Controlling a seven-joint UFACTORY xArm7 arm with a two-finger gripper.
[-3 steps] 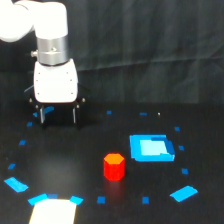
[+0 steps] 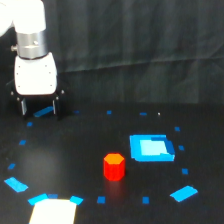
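Note:
My gripper (image 2: 39,108) hangs at the upper left of the camera view, under the white arm. Its two dark fingers stand apart at either side, with nothing visible between them. A red six-sided block (image 2: 114,167) rests on the black table, right of centre and well away from the gripper. Behind it and to the right lies a flat blue square (image 2: 135,157) with a white middle; whether it is a shallow tray or a sheet I cannot tell.
At the front left edge is a pale square (image 2: 53,211), partly cut off by the frame. Several blue tape pieces, such as a strip (image 2: 184,193) at the right, mark the black table. A dark curtain (image 2: 140,50) closes off the back. The table's middle is mostly bare.
The arm and gripper have moved left and a little up in the view. The red block, blue square and pale square have stayed in place.

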